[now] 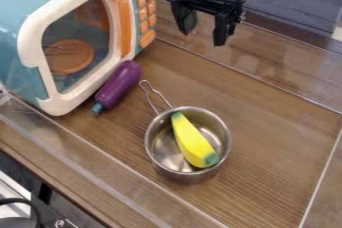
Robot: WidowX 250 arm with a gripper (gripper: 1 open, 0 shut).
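A yellow banana (195, 142) lies inside a steel pot (167, 157) with a wire handle, on the wooden counter. A purple eggplant (119, 84) rests left of the pot, beside a toy microwave (27, 32) with a white door frame. The black gripper (202, 22) is high at the back, right of the microwave, apart from pot and eggplant, its fingers spread open with nothing visible between them.
The wooden counter (274, 132) is clear to the right of the pot and below the gripper. A wall runs along the back. The counter's edge is at the lower left, with dark objects below.
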